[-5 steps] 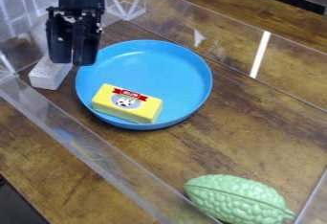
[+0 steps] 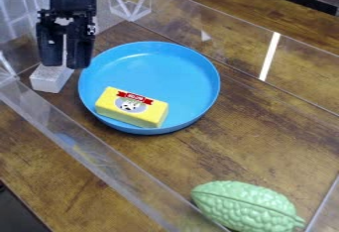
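My black gripper (image 2: 65,54) hangs at the upper left, above a white block (image 2: 51,77) that sits just left of a blue plate (image 2: 172,67). Its fingers point down and look parted, with no object visible between them. A yellow box with a cow label (image 2: 143,110) lies on the plate's front part.
A green textured oval object (image 2: 245,205) lies at the bottom right. Clear plastic walls (image 2: 93,162) surround the area, and bare wooden tabletop (image 2: 252,117) fills the right side.
The gripper has shifted slightly left and down, toward the spot over the white block. The plate, box and green object are unchanged.
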